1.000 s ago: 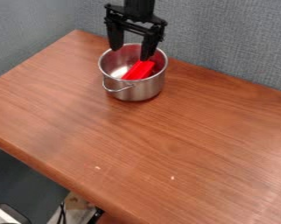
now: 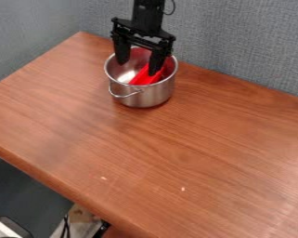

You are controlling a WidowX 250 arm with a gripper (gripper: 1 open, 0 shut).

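A steel pot (image 2: 137,95) with a wire handle stands at the back of the wooden table. Inside it lies a red object (image 2: 148,78). My black gripper (image 2: 138,61) hangs over the pot, its two fingers open and reaching down to about rim level, one on the left and one on the right above the red object.
The wooden table (image 2: 176,167) is bare around the pot and across the front and right. A grey padded wall (image 2: 251,42) runs close behind. The table's front left edge drops to a dark floor with some clutter below.
My gripper has moved down toward the inside of the pot. The pot shows no clear movement.
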